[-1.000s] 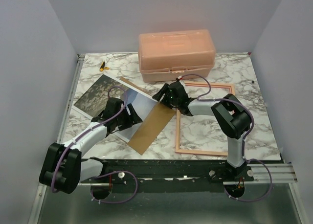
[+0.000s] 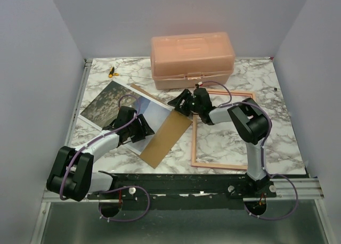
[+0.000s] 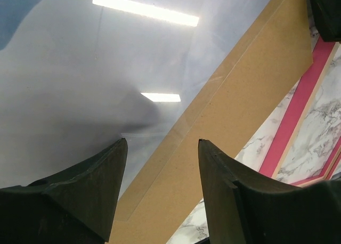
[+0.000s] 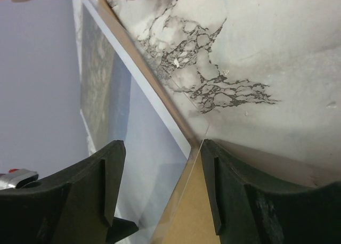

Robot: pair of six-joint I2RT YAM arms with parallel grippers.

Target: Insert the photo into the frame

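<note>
The photo (image 2: 100, 105) lies at the left, with a clear sheet and a brown backing board (image 2: 167, 139) beside and under it. My left gripper (image 2: 144, 130) is low over the clear sheet; in its wrist view the fingertips stand a little apart above the sheet and board, and what is between them is unclear. My right gripper (image 2: 180, 104) is at the board's upper corner, its fingertips just apart around the thin edge of board and clear sheet (image 4: 195, 161). The wooden frame (image 2: 213, 164) lies at the right, partly under the right arm.
A large pink box (image 2: 193, 55) stands at the back. Yellow-handled scissors (image 2: 113, 74) lie at the back left. Grey walls border the marble table.
The right gripper and arm have shifted slightly around the board's corner, the wrist moving a little. The left arm has moved slightly since about a second ago.
</note>
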